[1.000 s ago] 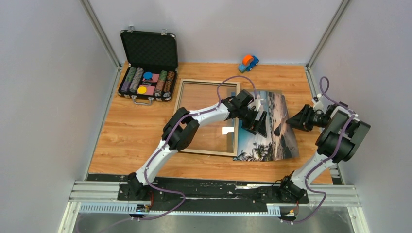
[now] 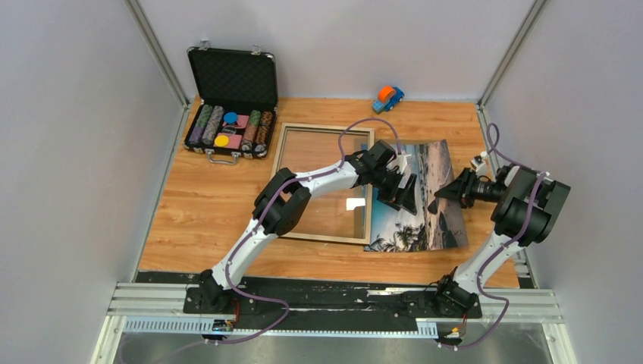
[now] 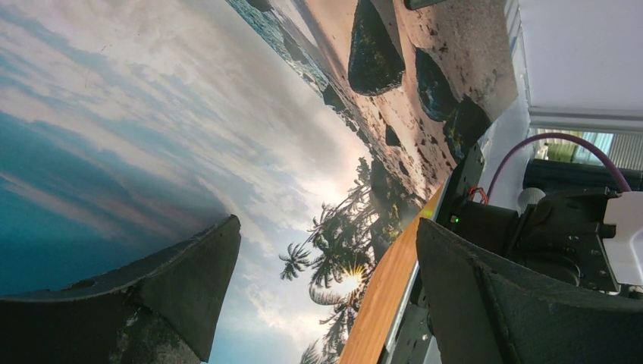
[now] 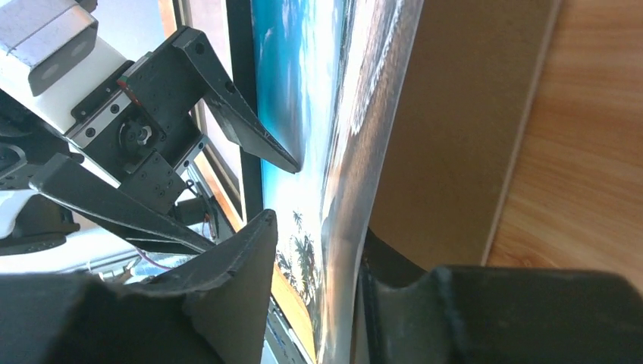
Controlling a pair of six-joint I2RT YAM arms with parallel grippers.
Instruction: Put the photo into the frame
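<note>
A large beach photo (image 2: 432, 227) lies right of the wooden frame (image 2: 369, 227), its left side reaching the frame's edge. In the right wrist view the photo (image 4: 360, 144) curves upward along its near edge. This edge runs between the parted fingers of my right gripper, with a gap still showing at the left finger. Over the photo (image 3: 227, 136), my left gripper stands open, nothing between its fingers. Whether its tips touch the sheet cannot be told.
Beneath the photo's raised edge is a flat brown board (image 4: 462, 129) on the table. A black case (image 2: 233, 80) with chips stands open at the back left, and a toy car (image 2: 387, 98) at the back. Free table (image 2: 318, 262) lies in front of the frame.
My right gripper has moved slightly left and inward over the photo's right edge. The left arm and the frame have stayed put.
</note>
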